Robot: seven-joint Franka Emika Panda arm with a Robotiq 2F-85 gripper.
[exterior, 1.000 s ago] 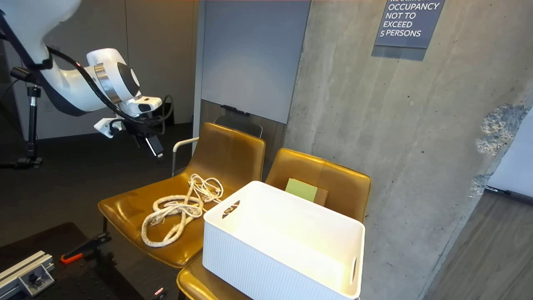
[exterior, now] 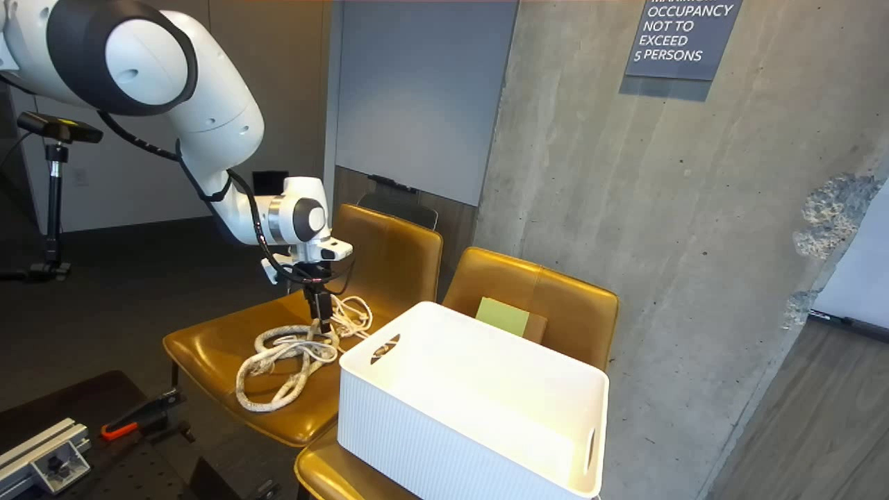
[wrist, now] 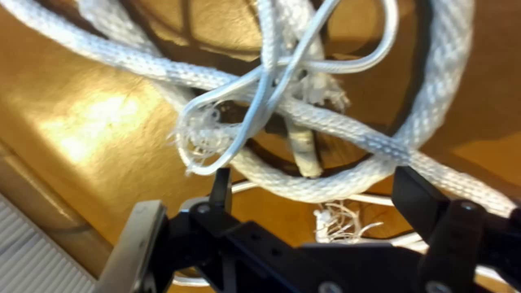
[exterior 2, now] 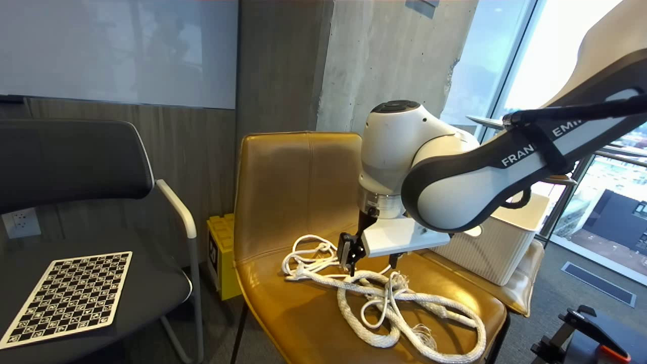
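White rope [exterior: 264, 407] lies in loose coils on the tan leather chair [exterior: 204, 343], thick braided lengths tangled with thinner cord. Low over the middle of the coils, my gripper [exterior: 322, 326] points down with its fingers open. From the wrist, a thick rope loop [wrist: 317, 191] and a crossing braided strand [wrist: 337, 124] pass between and just beyond the two spread fingertips. Thin cord with frayed ends [wrist: 344, 222] shows nearer the gripper's body. Whether the fingers touch the rope or the seat is unclear.
A large white bin [exterior: 442, 442], its visible inside bare, stands on the neighbouring chair, close beside the rope. A green box [exterior: 502, 317] rests behind it. The rope chair's backrest [exterior 2: 300, 188] rises near the gripper. A dark chair holds a checkered board [exterior 2: 73, 297].
My arm has come down and to the right in exterior view 1, from above the chair's far left side to the rope. The rope and the bin look unmoved.
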